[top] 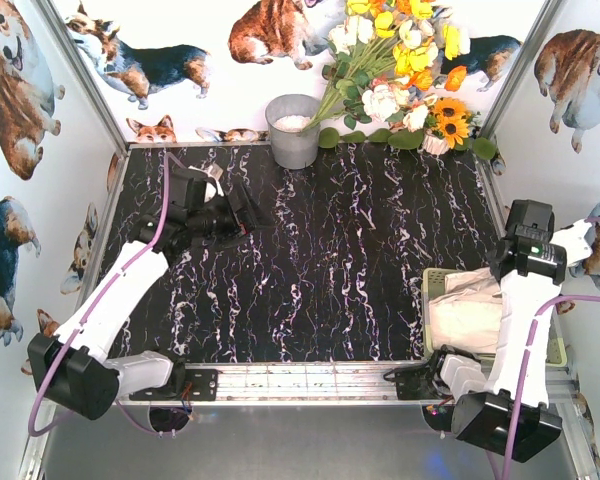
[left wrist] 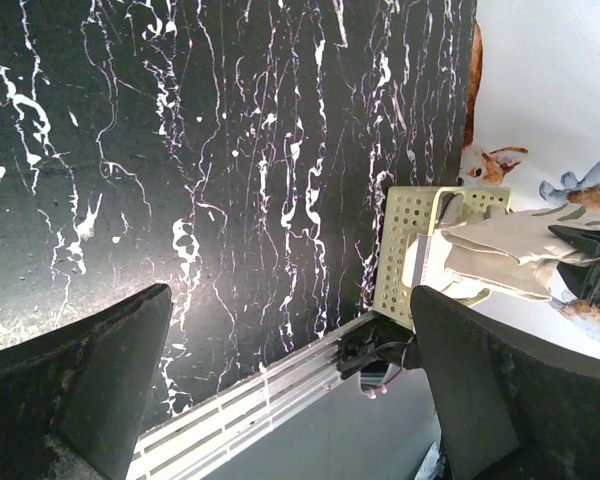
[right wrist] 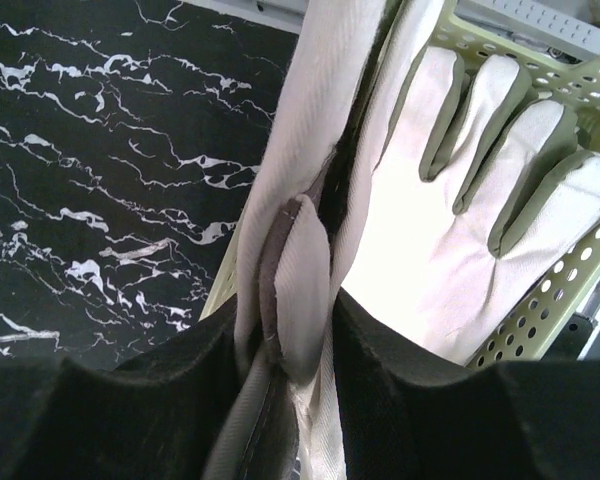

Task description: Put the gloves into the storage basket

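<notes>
My right gripper [top: 525, 260] is shut on a beige glove [right wrist: 305, 280] over the pale green storage basket [top: 429, 300] at the front right; in the right wrist view the folded fabric runs between its fingers. Inside the basket more white gloves with grey-green finger sides [right wrist: 430, 250] lie flat. The left wrist view also shows the basket [left wrist: 390, 260] with the held glove above it. My left gripper [top: 243, 212] stands open over the left half of the table, with only bare surface between its fingers.
A grey bucket [top: 292, 145] and flowers [top: 410, 60] stand along the back edge. The middle of the black marbled table [top: 320, 260] is clear. Printed walls close in both sides, the right one close to my right arm.
</notes>
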